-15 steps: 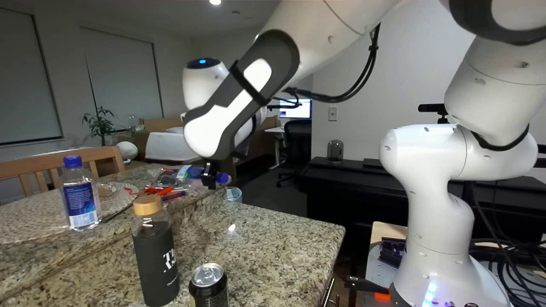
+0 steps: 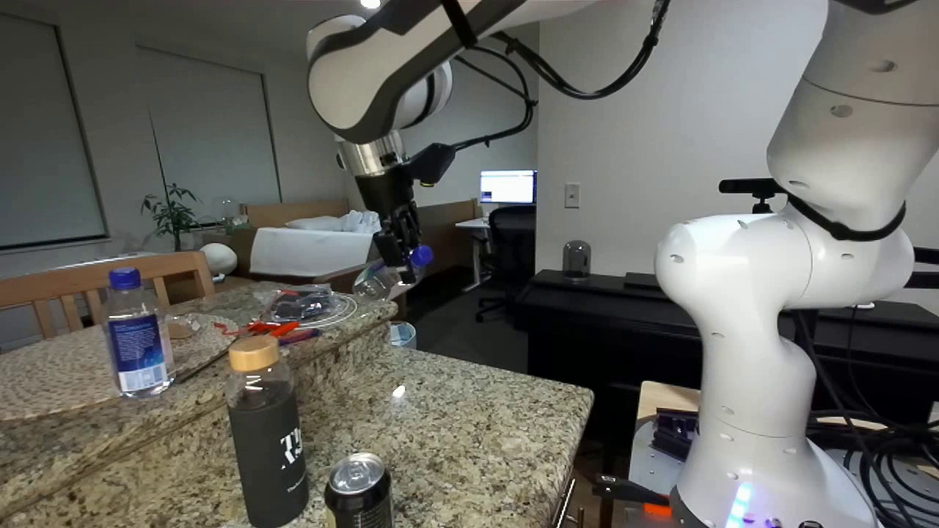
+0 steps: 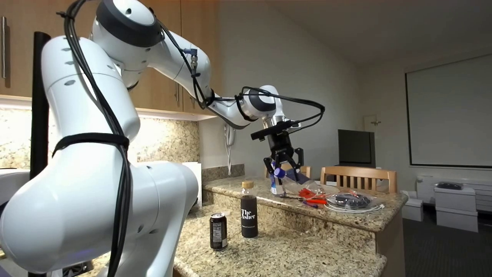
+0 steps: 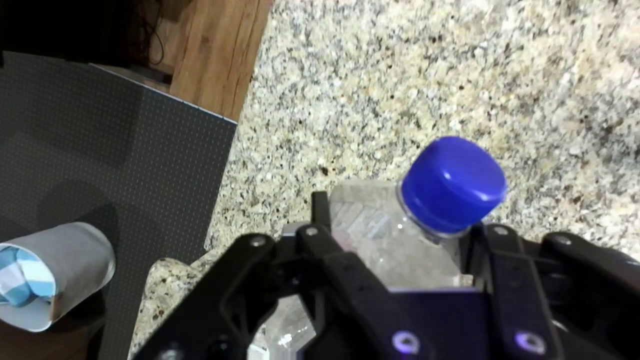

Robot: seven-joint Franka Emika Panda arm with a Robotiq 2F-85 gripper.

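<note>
My gripper is shut on a clear plastic bottle (image 4: 384, 225) near its neck, and the blue cap (image 4: 454, 183) pokes out past the fingers. The exterior views show the bottle (image 3: 297, 183) tilted, its cap end higher than its base, above the far end of the raised counter. The arm comes down from above, with the gripper (image 2: 400, 248) over the counter's edge. Much of the bottle's lower body is hidden behind the gripper in the wrist view.
A second blue-capped bottle (image 2: 138, 339) stands upright on the raised ledge. Below are a dark wooden-lidded bottle (image 3: 249, 211) and a black can (image 3: 218, 231). Red tools (image 2: 282, 330) and a bagged cable (image 3: 353, 201) lie near the held bottle. A bin (image 4: 90, 261) stands on the floor beyond the edge.
My gripper has risen and moved slightly right in exterior view 1, carrying the bottle up with it. The wrist now points less steeply downward, tilted to the right. The other counter items are unmoved.
</note>
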